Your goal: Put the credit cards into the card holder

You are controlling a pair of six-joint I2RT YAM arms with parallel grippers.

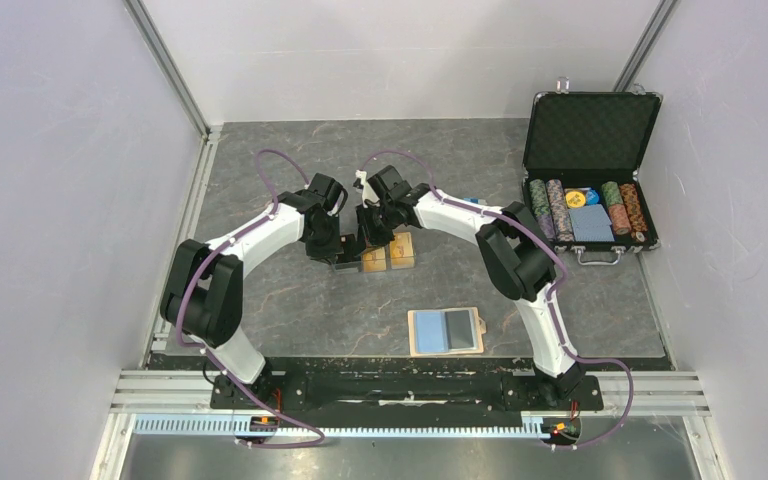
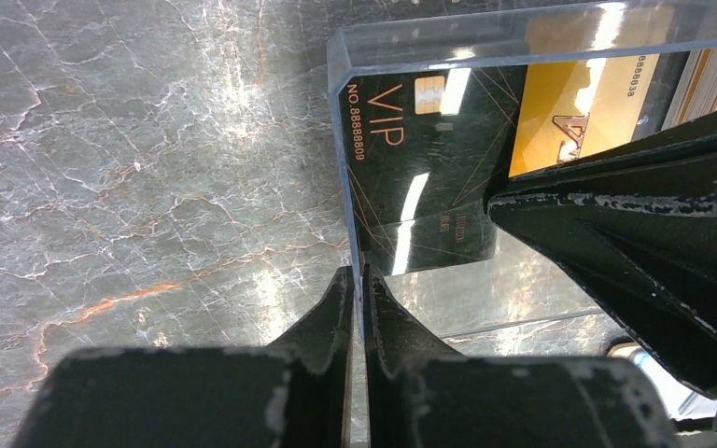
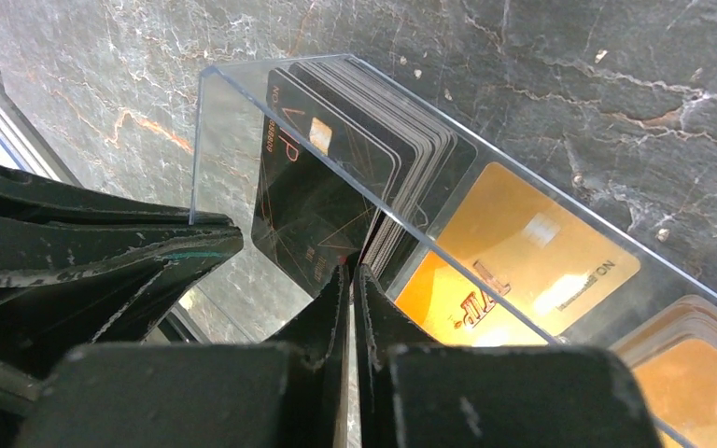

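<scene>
The clear card holder point(image 1: 348, 269) lies on the table between both arms. In the left wrist view, black VIP cards point(image 2: 420, 168) fill its left compartment, their lower edge slightly tilted. Beside them sits a gold card point(image 2: 574, 107). My left gripper is shut on the holder's left end wall. The right wrist view shows the black cards point(image 3: 322, 177) as a fanned stack, leaning in the holder. My right gripper is shut at the stack's lower right corner by the divider; nothing clear shows between its fingers. More gold cards point(image 3: 695, 373) lie in a farther compartment.
An open black case point(image 1: 592, 150) with poker chips and blue card decks stands at the right. A tan-edged tray point(image 1: 446, 331) with blue and dark halves lies near the front. The front left of the table is clear.
</scene>
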